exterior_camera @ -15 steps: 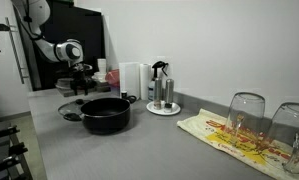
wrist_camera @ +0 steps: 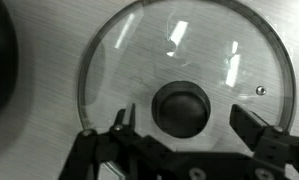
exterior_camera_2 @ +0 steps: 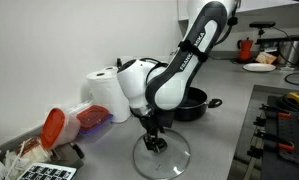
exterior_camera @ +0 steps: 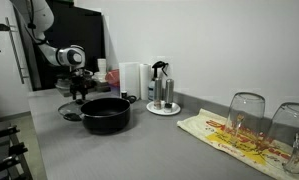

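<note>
A round glass lid [wrist_camera: 189,72] with a metal rim and a black knob [wrist_camera: 181,109] lies flat on the grey table. My gripper stands open above it, its fingers to either side of the knob in the wrist view. From the side, the gripper [exterior_camera_2: 155,134] is over the lid [exterior_camera_2: 175,162], close to the knob [exterior_camera_2: 158,145]; whether it touches cannot be told. A black pot [exterior_camera: 107,115] sits uncovered beside the lid, and its dark side [wrist_camera: 1,60] shows at the left of the wrist view.
Near the wall are a paper towel roll [exterior_camera_2: 104,93], a red container [exterior_camera_2: 61,127] and a plate [exterior_camera: 163,109] with bottles. Two upturned glasses [exterior_camera: 245,116] stand on a yellow cloth [exterior_camera: 214,130]. The table's front middle [exterior_camera: 149,150] is bare.
Over the last second the arm has come down and slightly nearer, toward the lid's knob. The lid and pot have stayed in place.
</note>
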